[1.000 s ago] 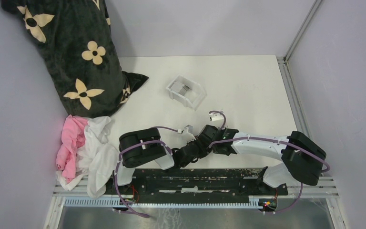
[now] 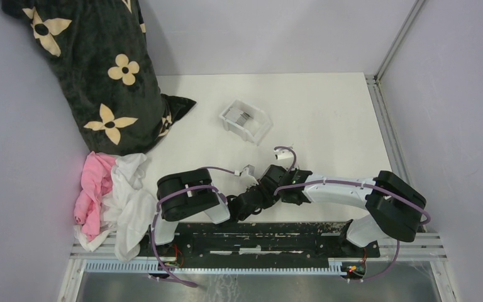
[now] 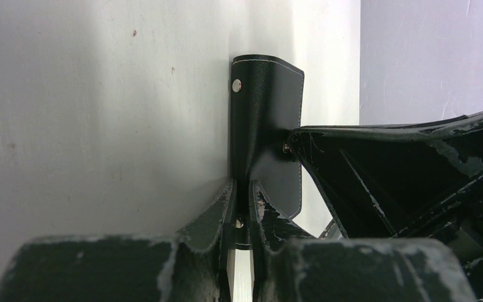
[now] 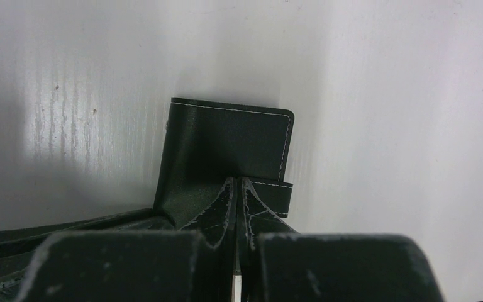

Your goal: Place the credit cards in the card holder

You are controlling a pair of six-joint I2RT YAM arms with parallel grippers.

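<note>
In the left wrist view the black card holder (image 3: 277, 100) lies on the table, with metal snaps and pale stitching. My left gripper is shut on its folded edge. The right gripper's dark tip (image 3: 295, 133) reaches in from the side and meets the holder beside a snap. From the right wrist, the holder (image 4: 226, 138) shows its stitched face and a short strap (image 4: 272, 195); my right gripper is shut over it near that strap, with nothing visible between its fingers. Both arms hide the holder from above. No credit card can be clearly made out.
A white open tray (image 2: 256, 129) with small grey flat items (image 2: 238, 117) stands towards the back. Pink cloth (image 2: 92, 195) and white cloth (image 2: 126, 201) lie at the left, below a dark flowered fabric (image 2: 82, 75). The right and back of the table are otherwise clear.
The right arm has shifted very slightly to the left over the last second. The left arm and the tray look the same.
</note>
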